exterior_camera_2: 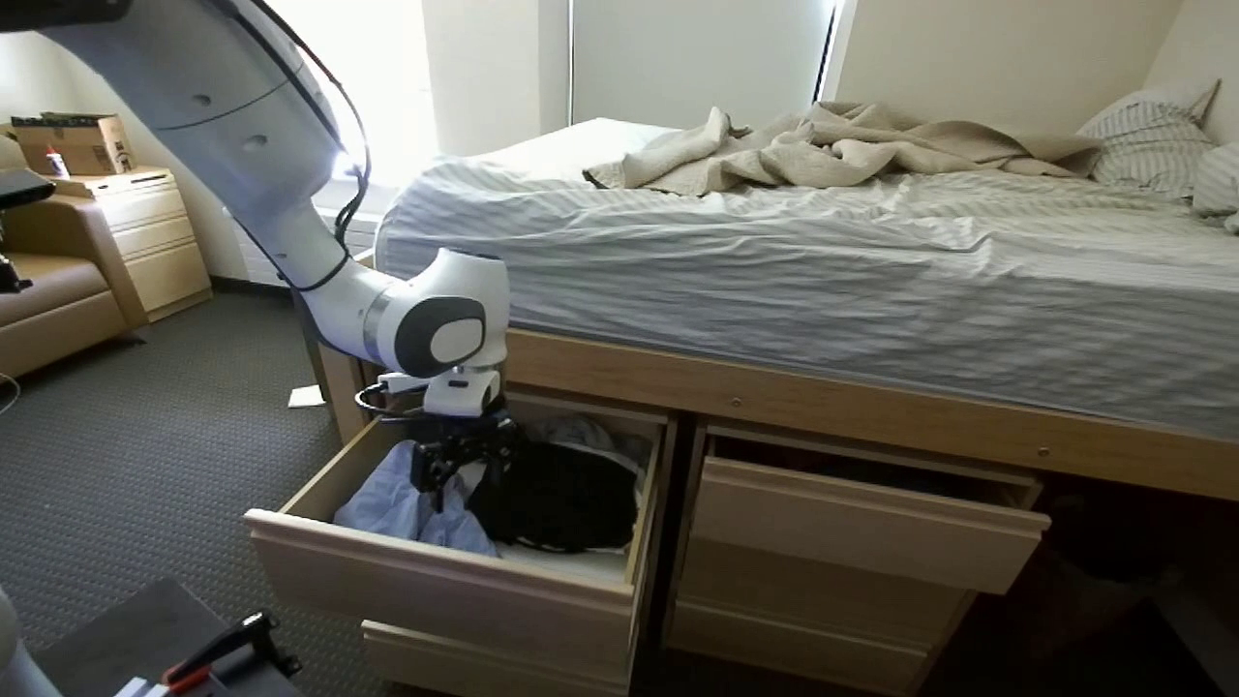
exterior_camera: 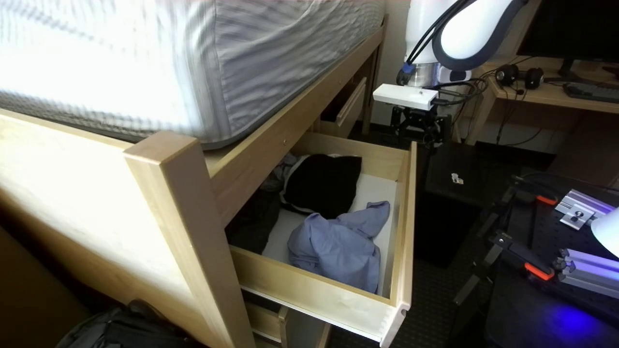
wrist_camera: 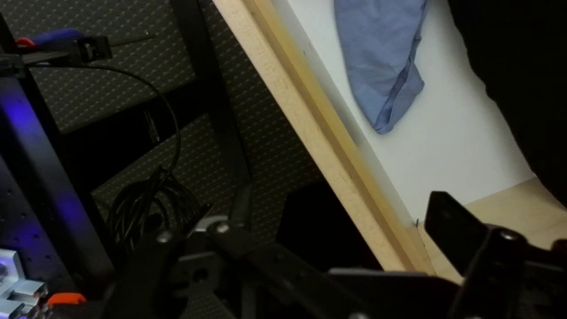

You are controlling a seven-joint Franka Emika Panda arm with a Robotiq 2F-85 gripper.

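Observation:
My gripper (exterior_camera: 423, 131) hangs high by the far end of the open drawer's front panel (exterior_camera: 404, 232), its fingers apart. In the second exterior view the gripper (exterior_camera_2: 466, 476) shows in front of the drawer's inside. The wrist view has its two dark fingers (wrist_camera: 452, 228) wide apart, the panel's wooden rim (wrist_camera: 319, 133) running between them as seen from above. Nothing appears held. Inside the drawer lie a crumpled blue garment (exterior_camera: 342, 246) and a black one (exterior_camera: 325, 184), both clear of the fingers in the wrist view.
A second drawer (exterior_camera_2: 865, 523) stands partly open beside this one. The bed (exterior_camera_2: 813, 279) overhangs the back. Across a dark gap from the drawer is a black table (exterior_camera: 539, 301) with clamps and metal profiles. A black box (exterior_camera: 458, 174) stands past the panel's far end.

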